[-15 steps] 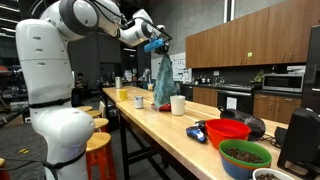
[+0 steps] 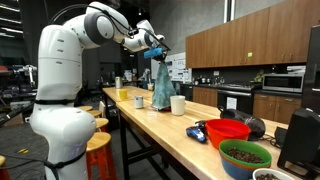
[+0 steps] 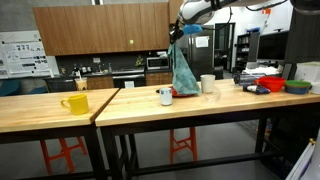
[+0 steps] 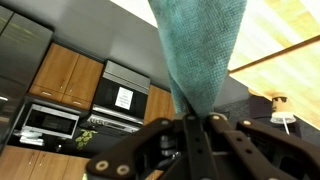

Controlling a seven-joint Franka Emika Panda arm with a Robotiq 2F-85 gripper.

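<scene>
A long teal cloth (image 2: 162, 86) hangs down from my raised gripper (image 2: 166, 52) to about the height of the wooden table. In exterior view 2 the same cloth (image 3: 183, 72) drapes in folds below the gripper (image 3: 175, 36), its lower end near the table's back edge. Seen from the wrist, the cloth (image 4: 203, 40) narrows to where the dark fingers pinch it, and the gripper is shut there. The exact pinch point is partly hidden by the folds.
On the wooden table (image 3: 130, 103) stand a yellow mug (image 3: 75, 104), a white mug (image 3: 166, 97) and a white container (image 2: 177, 105). A red bowl (image 2: 227, 130), green bowl (image 2: 245, 158) and blue item (image 2: 196, 133) occupy one end. Stools (image 2: 98, 158) stand alongside.
The arm has shifted slightly, and the hand with the hanging cloth sits a little lower in exterior view 1. The things on the table have not moved.
</scene>
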